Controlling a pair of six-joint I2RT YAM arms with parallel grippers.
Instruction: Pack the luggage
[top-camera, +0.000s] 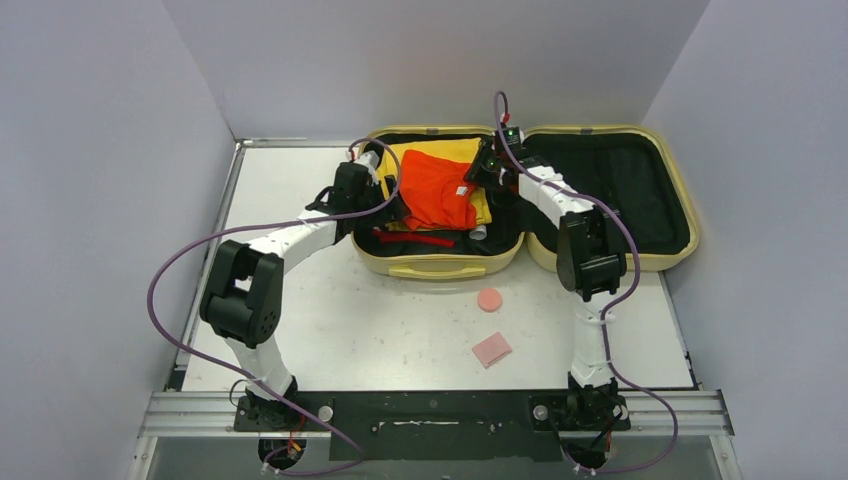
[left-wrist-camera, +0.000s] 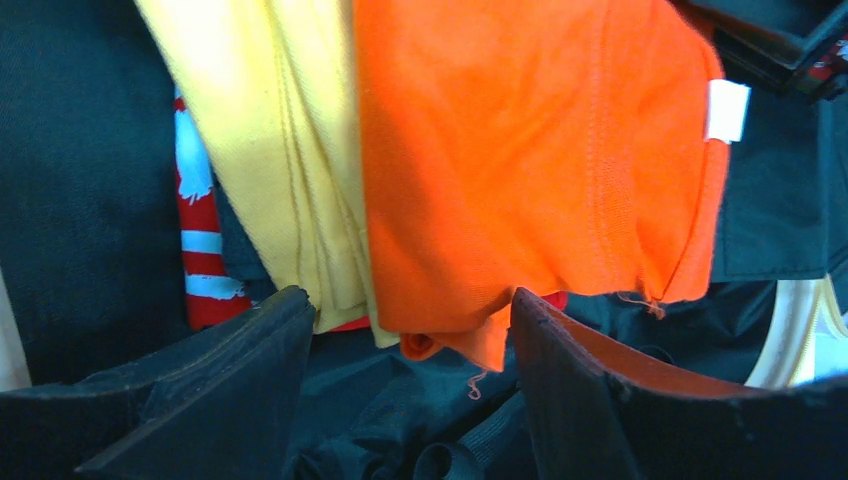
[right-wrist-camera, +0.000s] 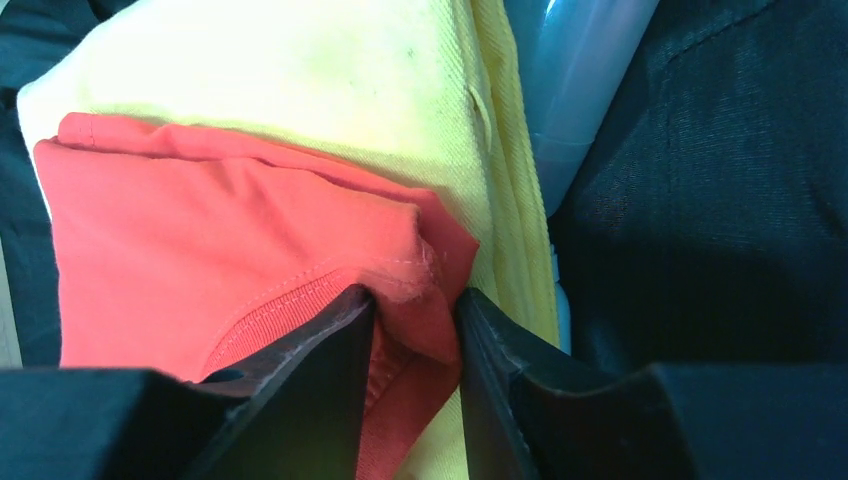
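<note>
The folded orange-red shirt (top-camera: 438, 192) lies on top of a folded yellow garment (top-camera: 452, 149) in the left half of the open suitcase (top-camera: 437, 265). At the shirt's lower left, my left gripper stands open, the shirt's edge (left-wrist-camera: 440, 310) showing between its fingers. My right gripper is at the shirt's right side, its fingers partly open and close together, with a bunched red fold (right-wrist-camera: 425, 320) in the gap. Whether either grips the cloth firmly cannot be told.
A red item (top-camera: 415, 239) and a bottle-like thing (top-camera: 478, 232) lie along the suitcase's front inside. The right half (top-camera: 640, 190) looks empty. On the table are a pink round piece (top-camera: 489, 299) and a pink square (top-camera: 491, 349); the table's left side is clear.
</note>
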